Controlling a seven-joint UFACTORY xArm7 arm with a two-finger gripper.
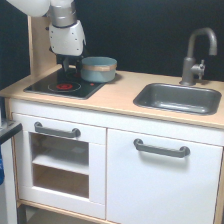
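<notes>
A grey-blue pot (99, 71) stands upright at the back right of the black hob (50, 84), near or over its right edge. My white arm reaches down from the upper left, and its dark gripper (68, 68) hangs low over the back of the hob, just left of the pot. The fingers are dark and small against the dark backdrop, so their spacing is unclear. I cannot make out whether they touch the pot's left side, and nothing visible hangs from them.
To the right, a metal sink (178, 98) is set into the wooden counter (125, 95), with a tall grey tap (192, 60) behind it. Bare counter lies between pot and sink. Below are an oven front (60, 165) with an open-looking window and a white cupboard door (160, 185).
</notes>
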